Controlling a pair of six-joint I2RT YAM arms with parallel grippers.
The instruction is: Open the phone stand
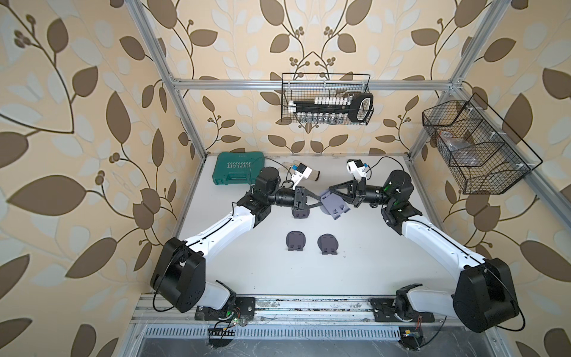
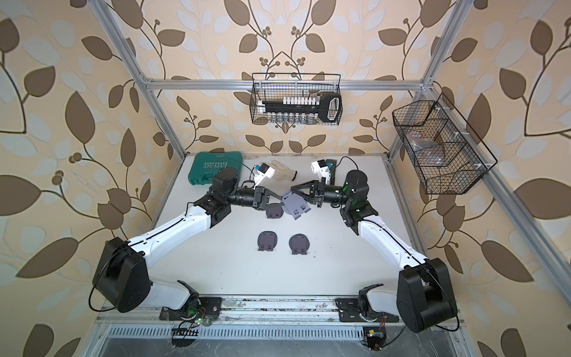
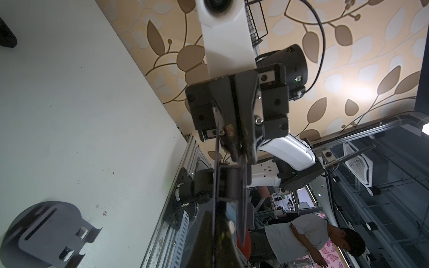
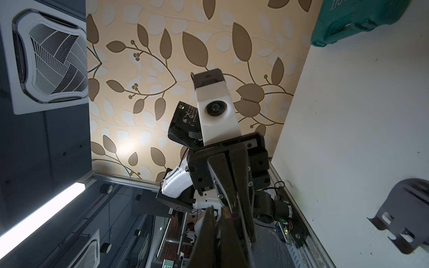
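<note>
A grey phone stand [image 1: 335,205] hangs in the air, tilted, between my two grippers, which face each other over the table's middle. My left gripper [image 1: 318,203] is shut at one edge of it; my right gripper [image 1: 333,189] is shut at its upper part. In both wrist views the stand is seen nearly edge-on among the fingers, so how far it is folded open is hard to tell. Other dark stands lie on the table: two in front [image 1: 295,240] [image 1: 327,244] and one behind my left gripper [image 2: 274,211].
A green case [image 1: 238,167] lies at the back left, a pale glove [image 2: 280,170] at the back middle. Wire baskets [image 1: 327,104] hang on the back and right frame. The table's front half is mostly clear.
</note>
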